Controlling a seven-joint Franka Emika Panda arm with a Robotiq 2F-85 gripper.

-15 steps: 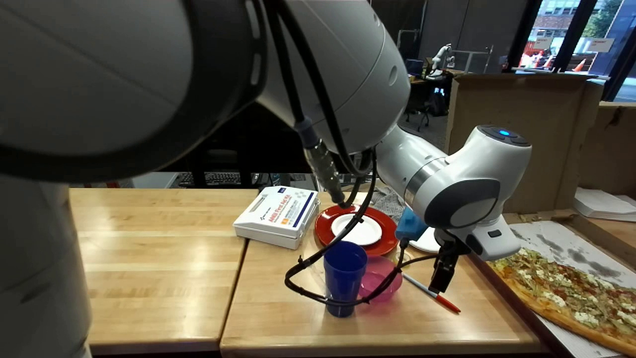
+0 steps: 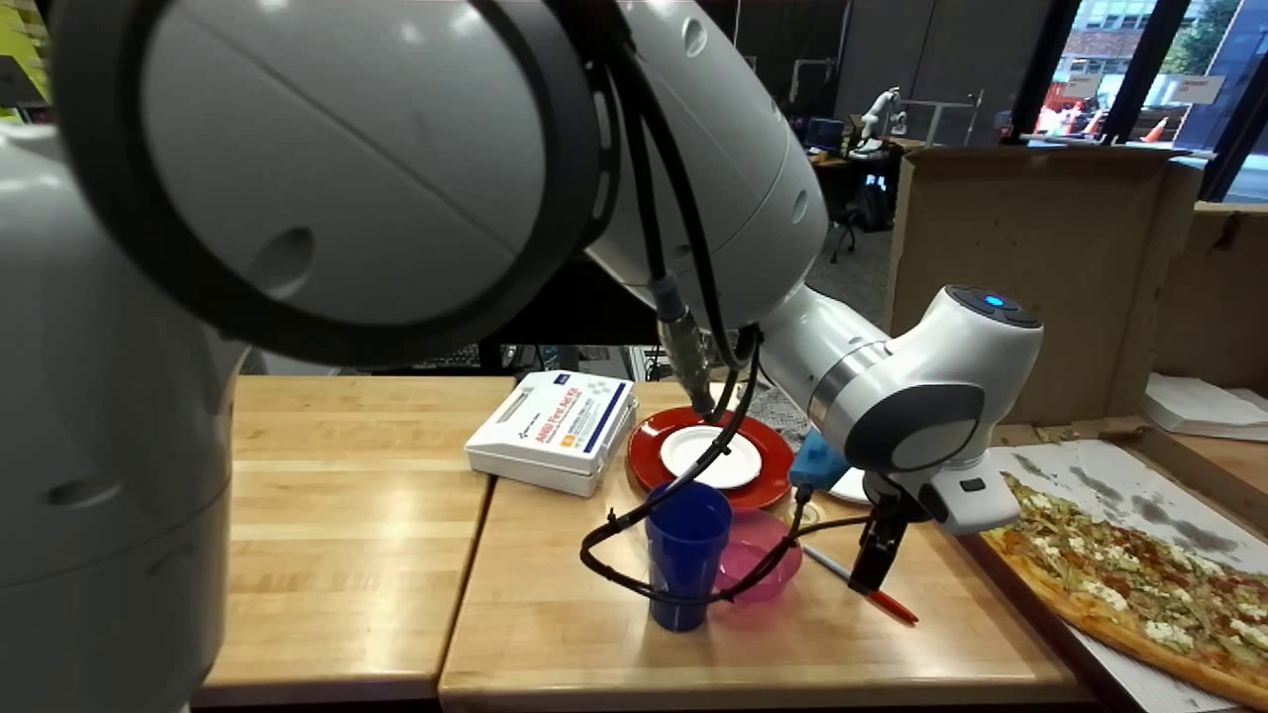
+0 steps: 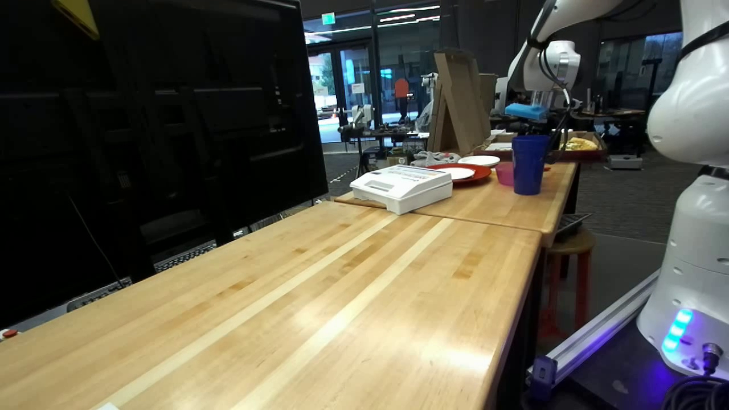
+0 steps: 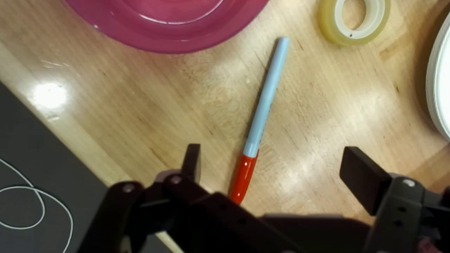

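Note:
A marker (image 4: 265, 99) with a light blue barrel and a red cap lies on the wooden table, its capped end toward my gripper. The fingers are wide open above it; the marker is in the gap between them, closer to the left finger (image 4: 192, 162), and touches neither as far as I can see. In exterior view 1, my gripper (image 2: 874, 582) points down over the red end of the marker (image 2: 892, 607). Beyond the marker's blue end sits a pink bowl (image 4: 168, 42), partly cut off in the wrist view.
A tape roll (image 4: 354, 21) and a white plate (image 4: 441, 80) lie to the marker's right. The blue cup (image 2: 686, 547), red plate (image 2: 648, 458), first aid kit (image 2: 559, 422) and pizza box (image 2: 1046, 297) stand around. The left table (image 2: 357, 535) is clear.
My gripper has come down slightly and shifted a little left toward the marker. The marker, cup and bowl have not moved.

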